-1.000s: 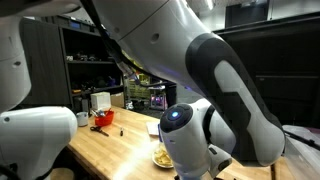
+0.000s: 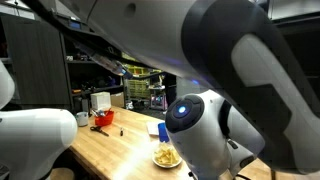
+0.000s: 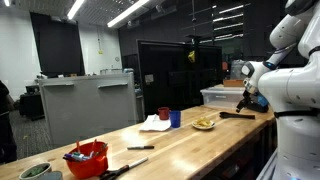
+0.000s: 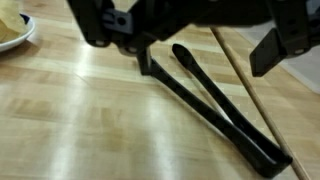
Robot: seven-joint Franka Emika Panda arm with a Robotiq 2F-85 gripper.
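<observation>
A pair of long black tongs (image 4: 229,119) lies on the wooden table in the wrist view, its two arms spread in a narrow V. My gripper is above it, fingers wide apart with nothing visible between them. In exterior view 2 the tongs (image 3: 237,115) rest near the table's right end, close to the gripper's small dark shape. A white bowl (image 4: 14,37) of yellow food shows at the wrist view's upper left corner; the same bowl (image 3: 203,125) stands mid-table. Exterior view 1 has the fingertips hidden by the arm.
Beyond the bowl are a blue cup (image 3: 175,119), a red cup (image 3: 163,113) and a white cloth (image 3: 155,124). A red container (image 3: 87,162) with utensils stands at the far end. A clear bin (image 3: 222,96) is behind the tongs. The table's edge (image 4: 250,80) runs beside the tongs.
In exterior view 1 the arm has swung and now looms larger toward the camera, its lower link shifted slightly right. The blue cup shows more beside it. The bowl has stayed put.
</observation>
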